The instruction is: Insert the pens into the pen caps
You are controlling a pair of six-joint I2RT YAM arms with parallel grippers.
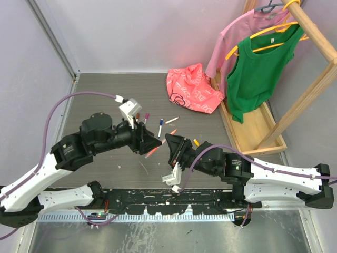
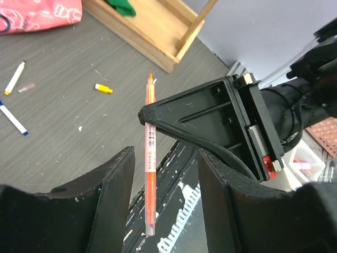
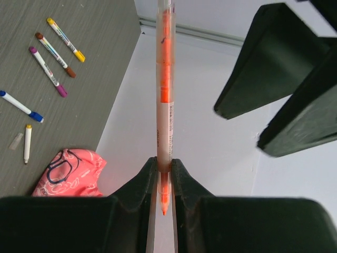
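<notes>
An orange pen [image 3: 165, 132] stands out from my right gripper, which is shut on it; its orange tip shows at the fingers. In the left wrist view the pen [image 2: 150, 153] lies lengthwise just ahead of my open left gripper, whose fingers are either side of its line. Other pens lie on the grey table: a yellow one [image 3: 66, 39], a brown one [image 3: 55, 55], a purple one [image 3: 48, 71], a blue one [image 3: 22, 108] and a white one [image 3: 27, 144].
A pink bag [image 1: 195, 89] lies at the back. A wooden rack [image 1: 253, 137] with hanging clothes stands at the right. A small yellow piece [image 2: 103, 88] and a clear piece [image 2: 27, 87] lie on the table.
</notes>
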